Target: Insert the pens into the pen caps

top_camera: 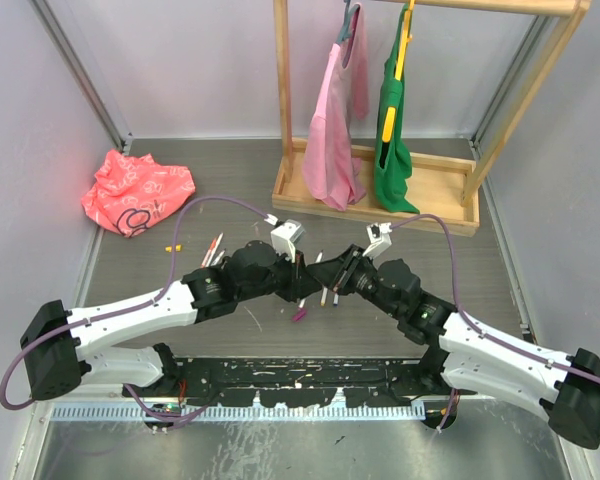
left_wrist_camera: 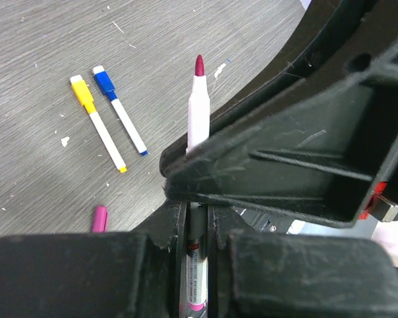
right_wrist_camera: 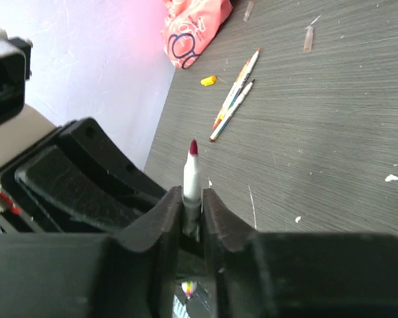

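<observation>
My left gripper [top_camera: 295, 270] is shut on an upright white pen with a dark red tip [left_wrist_camera: 198, 112]. My right gripper [top_camera: 330, 272] meets it, its fingers around the same pen, seen at close range [right_wrist_camera: 192, 179]; whether they grip it is unclear. A yellow-capped marker [left_wrist_camera: 99, 126] and a blue-capped marker [left_wrist_camera: 119, 109] lie on the table, with a pink cap [left_wrist_camera: 99, 218] nearer. More pens [right_wrist_camera: 235, 93] and a small yellow cap [right_wrist_camera: 208, 81] lie on the left side of the table.
A pink bag [top_camera: 135, 190] with scissors lies at the back left. A wooden rack [top_camera: 445, 195] with hanging pink and green garments stands at the back.
</observation>
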